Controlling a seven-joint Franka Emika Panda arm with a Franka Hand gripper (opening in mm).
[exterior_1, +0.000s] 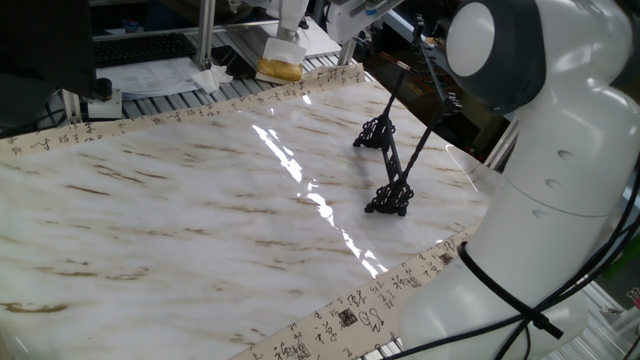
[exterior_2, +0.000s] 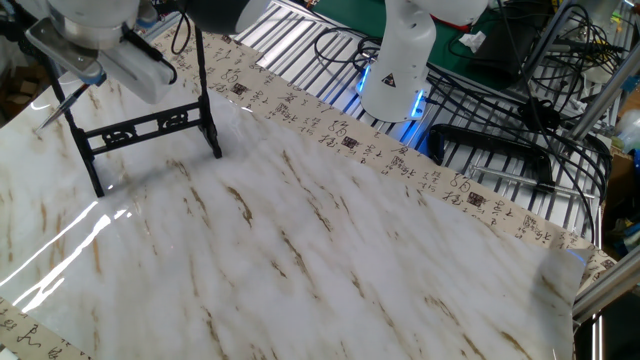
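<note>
A black stand with ornate feet and a crossbar stands upright on the marble-patterned sheet. The other exterior view shows the same stand near the sheet's right side. My white arm rises at the right of that view. In exterior view 2, its white end is at the upper left, over or behind the stand's frame. A thin pointed rod slants down beside it; whether it is held is unclear. My fingers cannot be made out, and contact with the stand cannot be judged.
Most of the sheet is bare. Strips with writing run along its edges. A keyboard and papers lie beyond the far edge. Black cables and a black clamp-like frame lie beside my base.
</note>
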